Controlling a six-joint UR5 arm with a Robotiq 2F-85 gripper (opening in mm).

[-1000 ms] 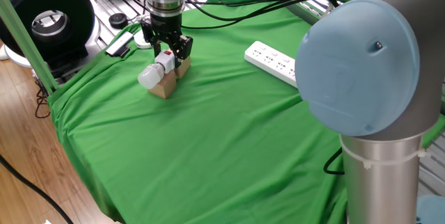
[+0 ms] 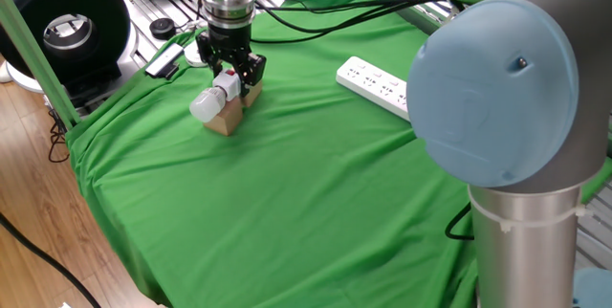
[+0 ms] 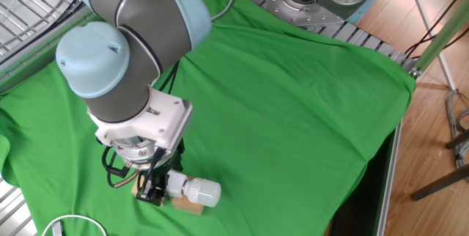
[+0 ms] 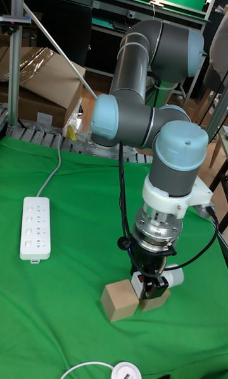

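Observation:
A white bulb [image 2: 207, 105] with a white base lies on its side across wooden blocks. The nearer block [image 2: 226, 119] is under the bulb, and another wooden block [image 4: 120, 300] stands beside it. My black gripper [image 2: 235, 80] points down over the bulb's white base, its fingers spread to either side of it. Whether they touch the base or only surround it does not show. In the second exterior view the bulb [image 3: 203, 191] sticks out to the right of the gripper [image 3: 163, 190], which hides part of the blocks.
A white power strip [image 4: 35, 228] lies on the green cloth [image 2: 287, 203], away from the gripper. A round white device [image 4: 126, 370] with a cable sits near the blocks. Most of the cloth is bare. Black cables trail from my arm.
My gripper has come down very slightly over the bulb's base. The bulb and blocks have not visibly moved.

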